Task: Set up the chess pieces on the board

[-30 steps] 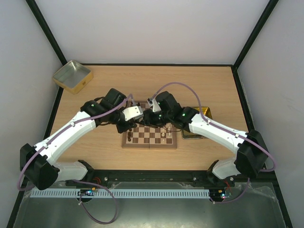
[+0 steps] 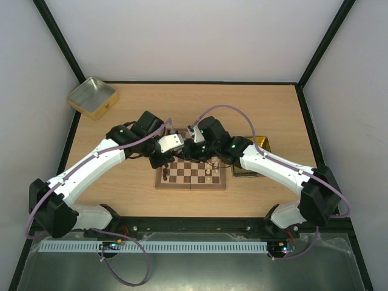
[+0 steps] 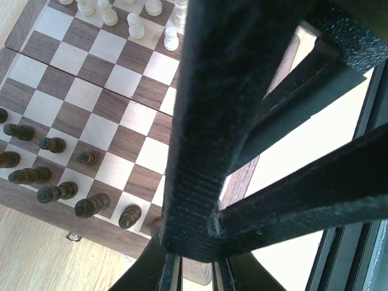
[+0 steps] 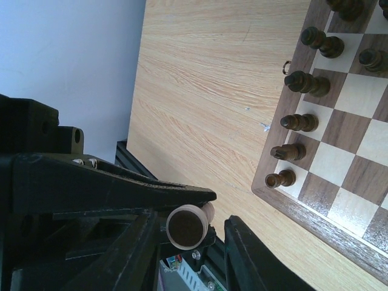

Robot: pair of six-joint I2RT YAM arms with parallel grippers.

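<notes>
Over the board, both grippers meet. In the right wrist view a pale chess piece [image 4: 208,211] points its round dark base at the camera. My left gripper, reaching in from the left, is shut on it. The fingertips of my right gripper stand apart on either side of the piece, open. In the left wrist view a black finger [image 3: 200,151] of the right gripper covers the piece and most of my left gripper. The chessboard [image 3: 100,130] has dark pieces [image 3: 91,205] along one edge and light pieces [image 3: 136,27] opposite.
A gold-coloured tray [image 2: 262,143] lies right of the board, partly under the right arm. An open box [image 2: 108,106] sits at the table's back left. Bare table [image 4: 200,109] borders the board, while upright pieces crowd its ends.
The left arm has shifted slightly to the right, bringing its gripper closer to the right one. The right arm shows almost no movement, and the board has stayed put.
</notes>
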